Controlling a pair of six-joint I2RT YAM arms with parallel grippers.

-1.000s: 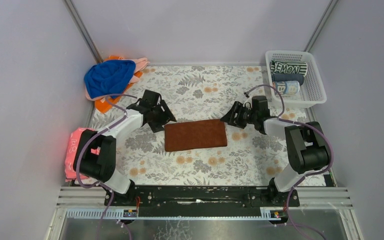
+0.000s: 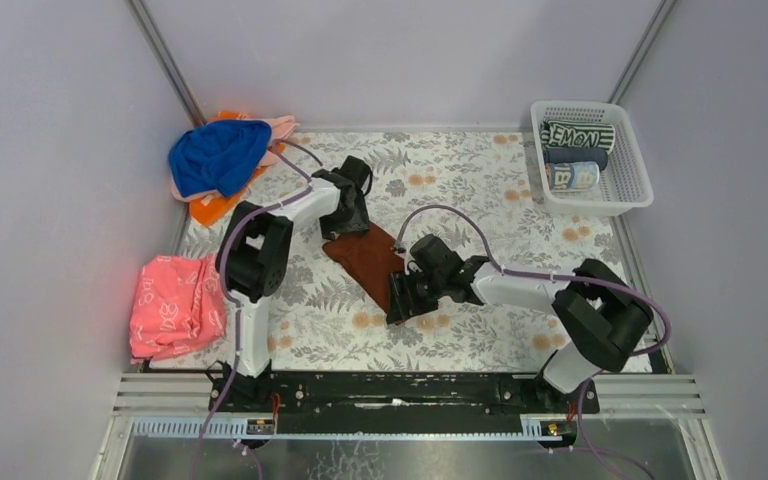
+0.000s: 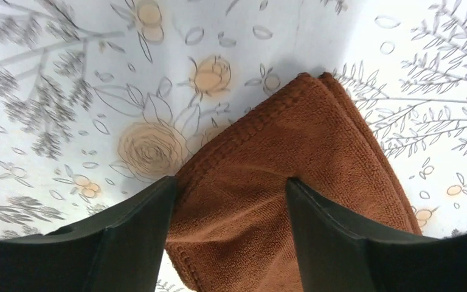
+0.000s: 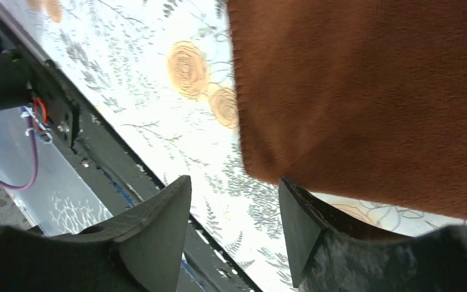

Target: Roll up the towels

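A folded brown towel [image 2: 367, 262] lies slantwise on the patterned mat, from upper left to lower right in the top view. Over its upper left end is my left gripper, its fingers apart with a raised wrinkle of towel [image 3: 243, 182] between and below them. My right gripper stands open above the lower right end, and in the right wrist view the towel's corner [image 4: 258, 167] shows just past its fingertips. In the top view both grippers partly hide the towel's ends.
A white basket [image 2: 643, 178] at the back right holds several rolled towels [image 2: 578, 136]. Blue, peach and orange cloths [image 2: 218, 155] are heaped at the back left, with a coral towel [image 2: 175, 305] at the front left. The mat's back middle is clear.
The brown towel has turned from lying level to a slant. My left gripper has moved up and right; the right gripper has moved down and left.
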